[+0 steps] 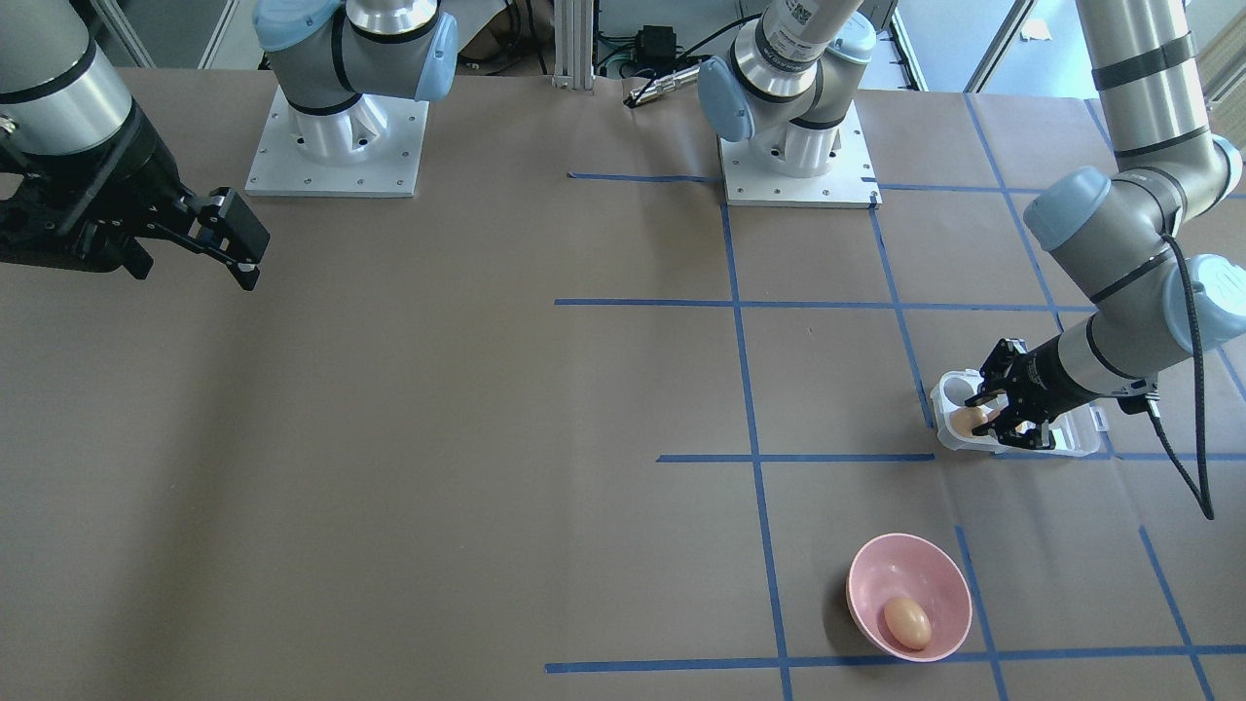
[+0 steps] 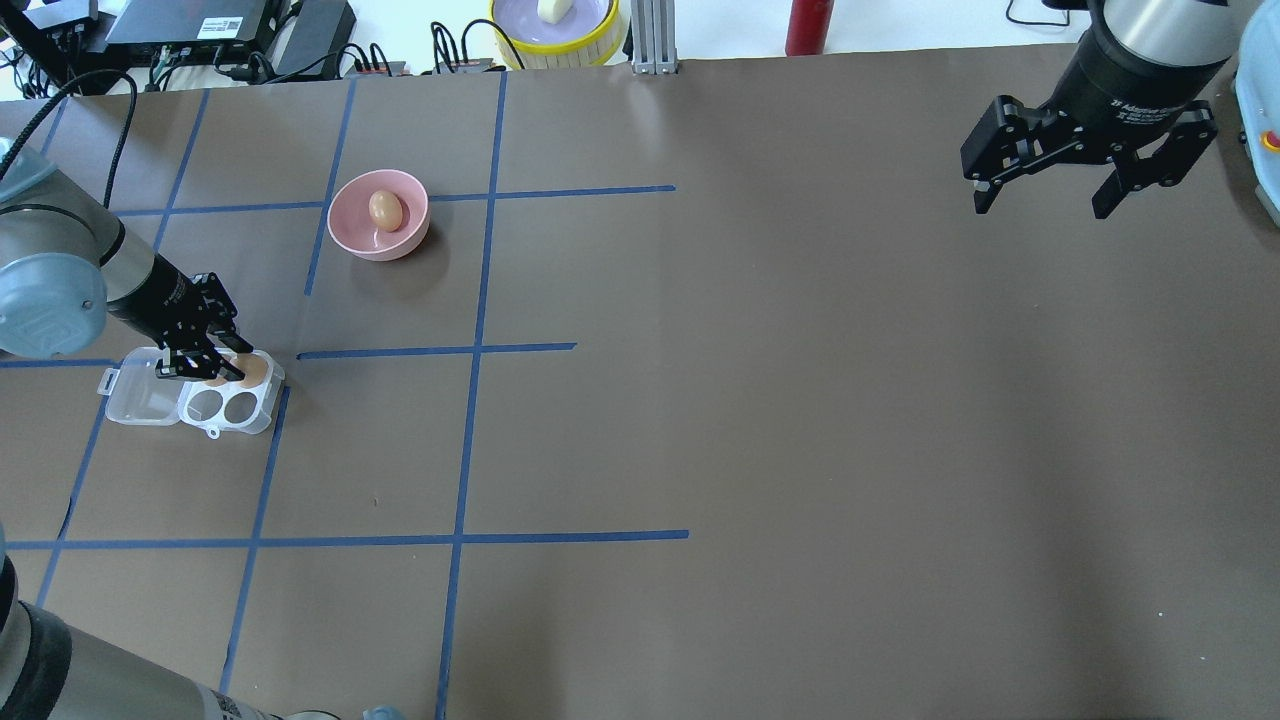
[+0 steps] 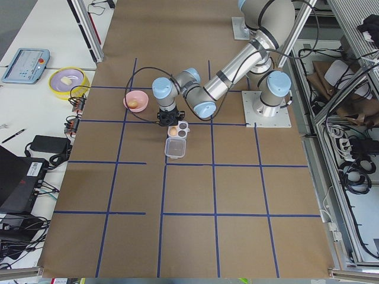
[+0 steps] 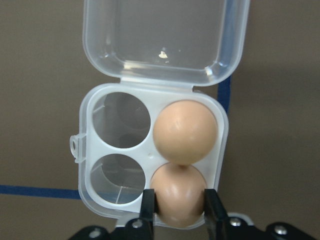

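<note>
An open clear egg carton (image 4: 150, 155) has two brown eggs in its right-hand cups, an upper egg (image 4: 185, 131) and a lower egg (image 4: 177, 192); two cups are empty. In the wrist view my gripper's (image 4: 179, 200) black fingers flank the lower egg, apparently touching it; whether they grip it is unclear. The top view shows my gripper (image 2: 234, 364) low over the carton. A pink bowl (image 2: 360, 234) holds another egg (image 2: 385, 210) and stands apart from the carton.
A second black gripper (image 2: 1038, 180) hangs at the far side of the table, and other arm bases stand along the edge in the front view. The middle of the taped table (image 2: 780, 396) is clear.
</note>
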